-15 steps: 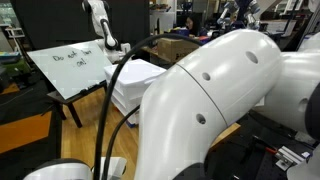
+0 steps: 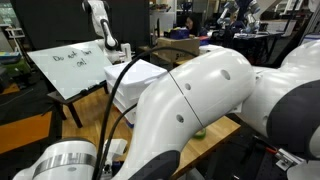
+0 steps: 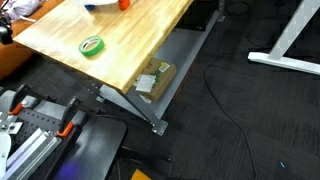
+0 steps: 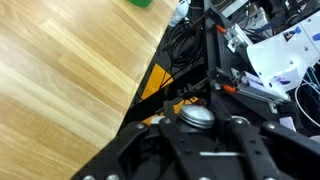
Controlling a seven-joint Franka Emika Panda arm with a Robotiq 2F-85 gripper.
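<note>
At the bottom of the wrist view my gripper is shut around a small round silver thing (image 4: pixel 198 114). Only its shiny circular end shows, so I cannot tell what it is. The fingers are beyond the wooden table's edge, over the dark floor area. A green tape roll (image 3: pixel 91 46) lies flat on the wooden table (image 3: pixel 60 38) in exterior view 2, and part of a green thing (image 4: pixel 140 2) shows at the top of the wrist view. In exterior view 1 the white arm (image 2: pixel 185 110) fills the foreground, with the gripper hidden.
A white box (image 2: pixel 137 82) stands on the table behind the arm. A red thing (image 3: pixel 124 4) sits on the table at the top edge of exterior view 2. Below the tabletop lies a small cardboard box (image 3: pixel 155 79). Cables (image 4: pixel 182 50) and equipment lie beside the table in the wrist view.
In exterior view 1 the arm's links have shifted and a rounded joint has risen into the lower left. A green thing on the table, hidden before, now shows past the arm.
</note>
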